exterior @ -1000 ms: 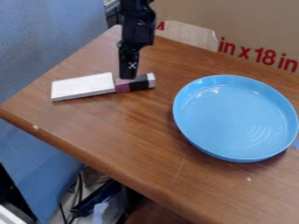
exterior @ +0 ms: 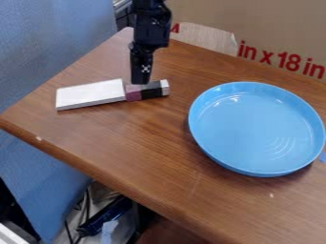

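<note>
My black gripper (exterior: pixel 141 74) reaches down from the top, its tip just above a long flat white bar (exterior: pixel 90 94) with a pink and black end section, which lies on the wooden table at the left. Whether the fingers are open or shut is unclear. A light blue round plate (exterior: pixel 254 129) lies to the right of the bar.
The wooden table (exterior: pixel 152 162) is clear in front and between bar and plate. A cardboard box (exterior: pixel 254 29) stands behind it. A blue padded surface (exterior: pixel 38 67) is beyond the left edge, with dark clutter below.
</note>
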